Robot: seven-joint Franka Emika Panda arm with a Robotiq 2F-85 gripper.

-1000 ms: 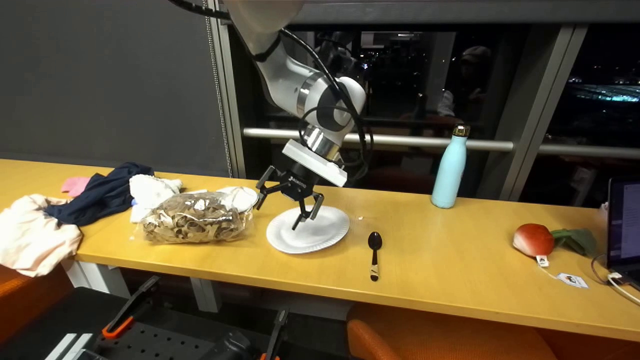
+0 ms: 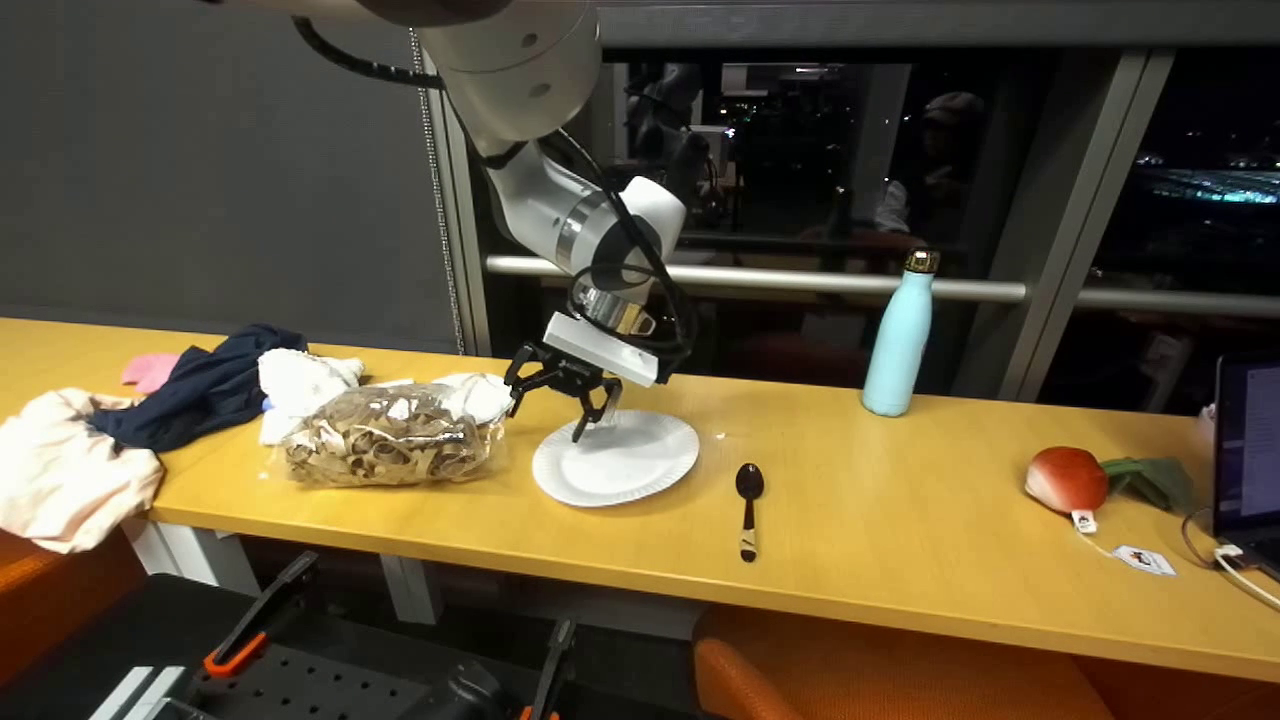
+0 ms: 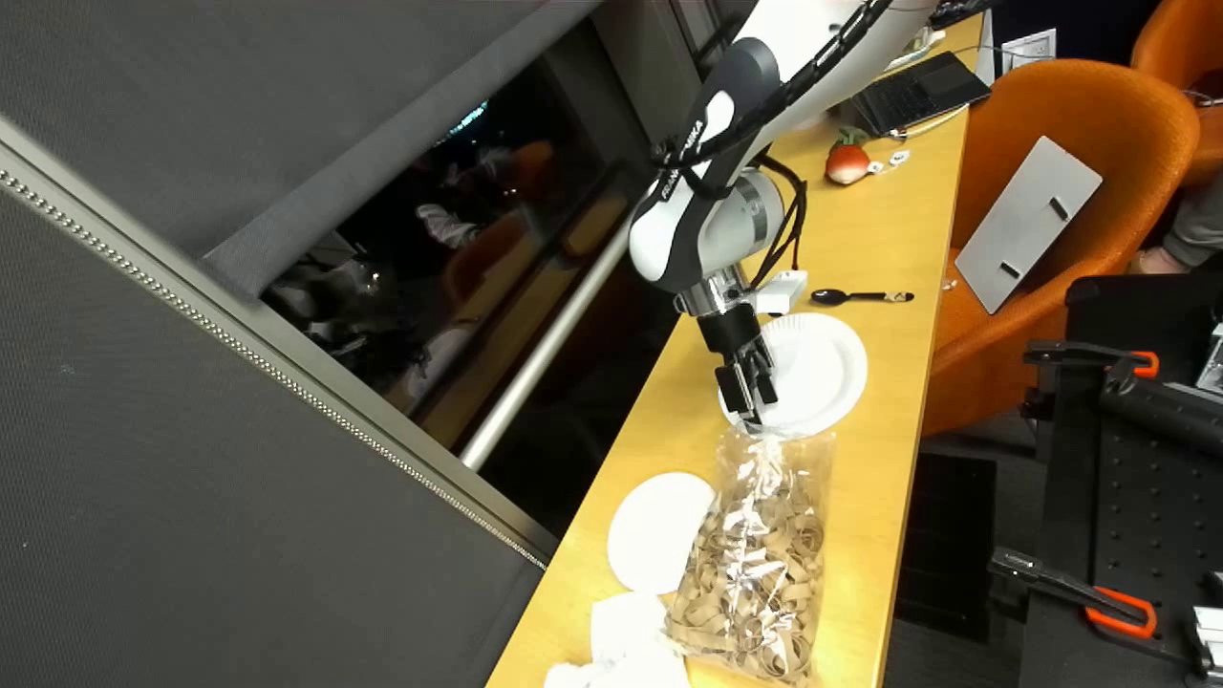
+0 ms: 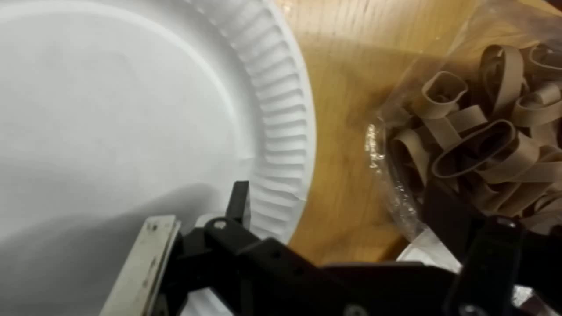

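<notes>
My gripper point(image 2: 547, 420) is open in exterior view 1, with no object held between its fingers. One finger is over the far-left part of a white paper plate point(image 2: 636, 462); the other reaches toward a clear bag of tan rubber bands point(image 2: 384, 446). In the wrist view, the plate's fluted rim point(image 4: 287, 131) lies to the left and the bag of bands point(image 4: 474, 142) to the right. A strip of bare wood separates them below the gripper. From exterior view 2, the gripper point(image 3: 751, 401) hangs at the plate's edge beside the bag's end; contact is unclear.
A second white plate point(image 3: 655, 533) lies behind the bag. Crumpled clothes point(image 2: 204, 384) cover the table's left end. Right of the plate are a black spoon point(image 2: 749, 510), a light blue bottle point(image 2: 900, 342) and a red plush vegetable point(image 2: 1065, 480), with clear table between.
My gripper has come down and shifted left, toward the bag's end of the plate. It was open before too. The plate, bag and other objects have not moved.
</notes>
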